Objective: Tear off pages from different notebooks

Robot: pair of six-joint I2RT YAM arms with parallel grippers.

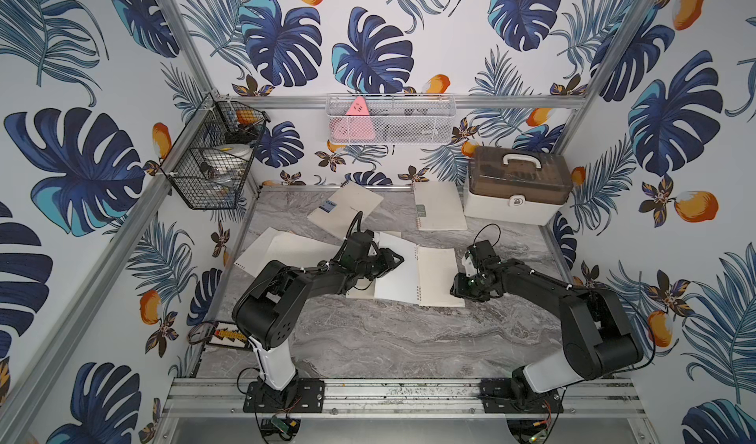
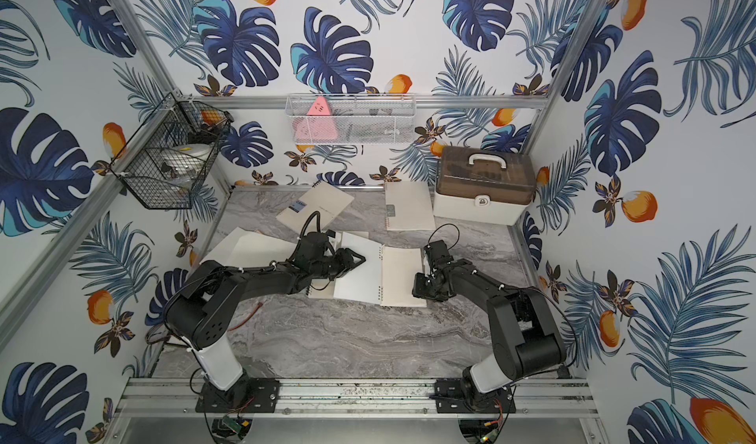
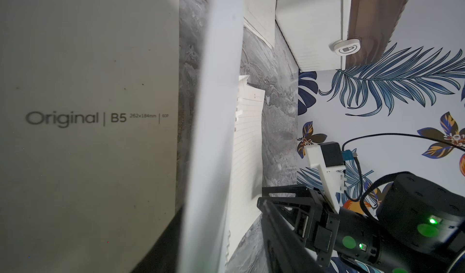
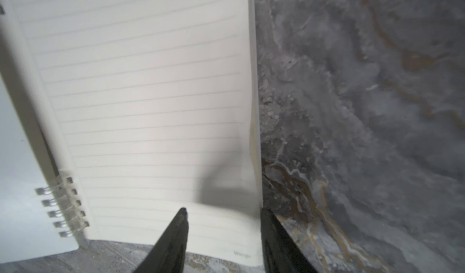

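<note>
An open spiral notebook [image 1: 437, 274] lies at the middle of the table, with a white cover on its left and lined cream pages [image 4: 150, 103] on its right. My left gripper is shut on the white cover [image 3: 213, 103], whose edge rises between the fingers in the left wrist view. My right gripper is part open over the lower outer corner of the lined pages, one finger at their right edge. The right wrist view is slightly blurred.
More notebooks and paper lie at the left [image 1: 279, 251] and back [image 1: 438, 207]. A storage box [image 1: 517, 199] stands at the back right; baskets hang on the rails. The front of the table is mostly clear.
</note>
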